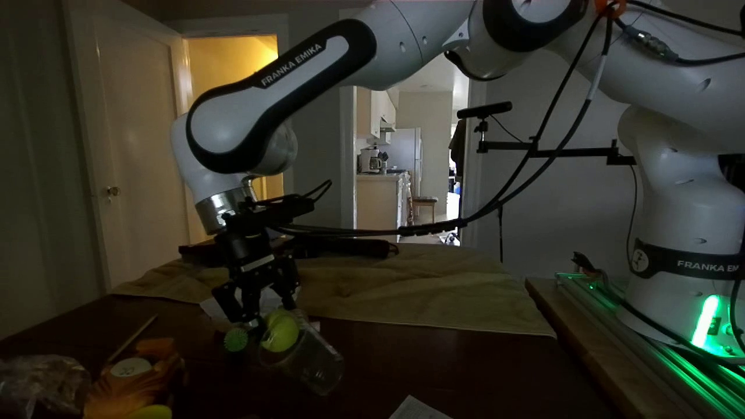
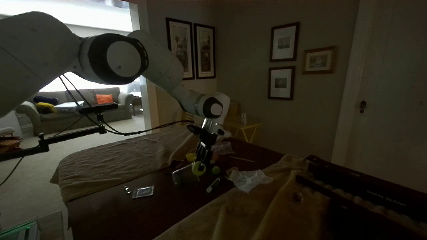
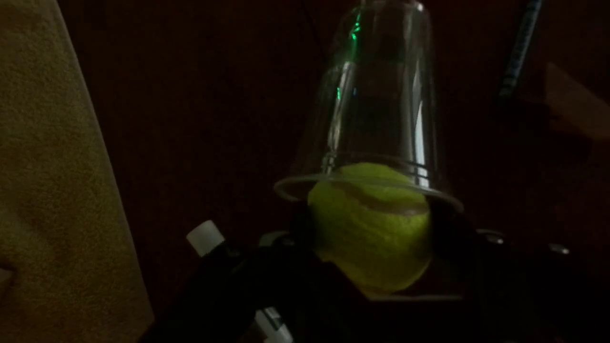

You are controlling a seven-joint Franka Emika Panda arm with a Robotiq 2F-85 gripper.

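Observation:
A yellow-green tennis ball (image 3: pixel 369 234) is pinched between the fingers of my gripper (image 1: pixel 273 322), which is shut on it. A clear plastic cup (image 3: pixel 380 108) lies on its side on the dark table. In the wrist view its rim crosses the upper part of the ball, so the ball sits at the cup's mouth, seemingly partly inside. Exterior view 1 has the cup (image 1: pixel 314 363) reaching away to the right of the ball. From the other side, the ball (image 2: pixel 198 168) shows at the fingertips with the cup (image 2: pixel 182 175) beside it.
A small green spiky ball (image 1: pixel 236 340) rests left of the gripper. A marker (image 2: pixel 213 184), crumpled clear plastic (image 2: pixel 249 180) and a flat silvery packet (image 2: pixel 142 192) lie around. An orange object (image 1: pixel 136 373) occupies the near left. Bare table (image 1: pixel 447 370) extends to the right.

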